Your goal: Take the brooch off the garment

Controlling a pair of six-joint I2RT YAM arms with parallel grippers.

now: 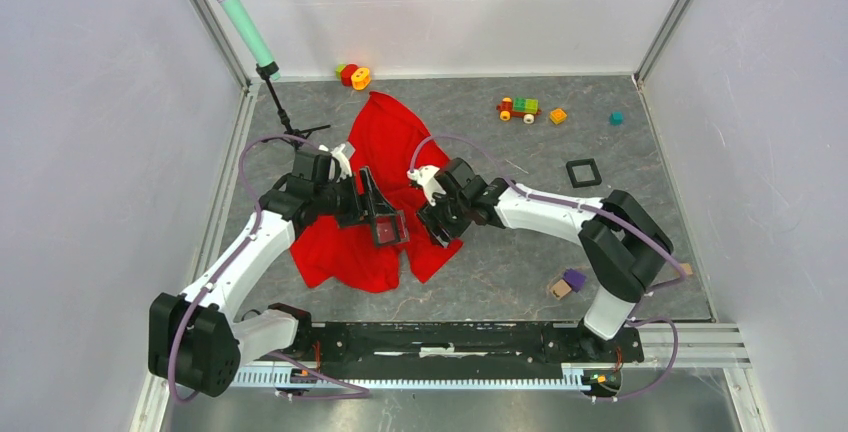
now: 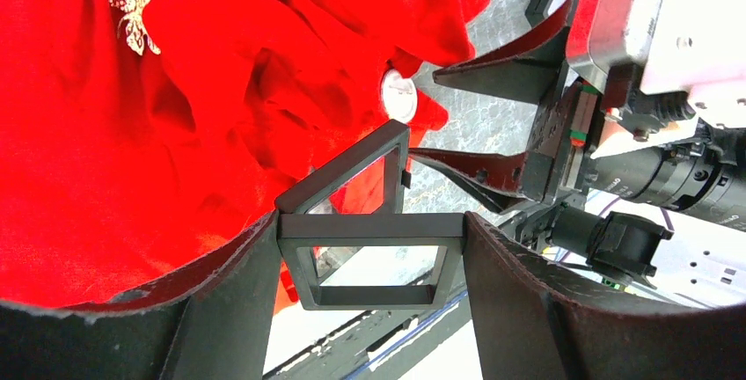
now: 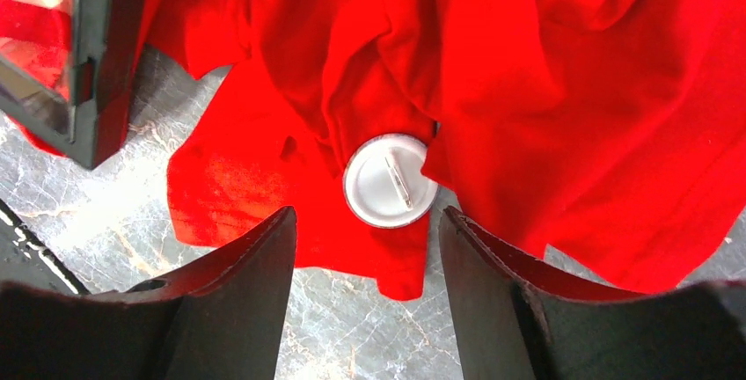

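The red garment (image 1: pixel 352 252) lies rumpled on the grey floor. In the left wrist view a gold butterfly-shaped brooch (image 2: pixel 136 2) rests on the cloth at the upper left. My left gripper is shut on a black-framed box (image 2: pixel 376 296) with clear panes, its framed lid (image 2: pixel 347 167) tilted up, over the garment. On the garment's lower edge sits a round whitish disc (image 3: pixel 387 191) with a thin metal bar across it. Above that disc, my right gripper stands open, one finger to either side and nothing held.
A black square frame (image 1: pixel 583 173) lies to the right. Toy train pieces (image 1: pixel 519 109) and blocks (image 1: pixel 558 115) are along the back; purple (image 1: pixel 574 279) and wooden blocks (image 1: pixel 561 289) at front right. A tripod (image 1: pixel 290 135) stands at left.
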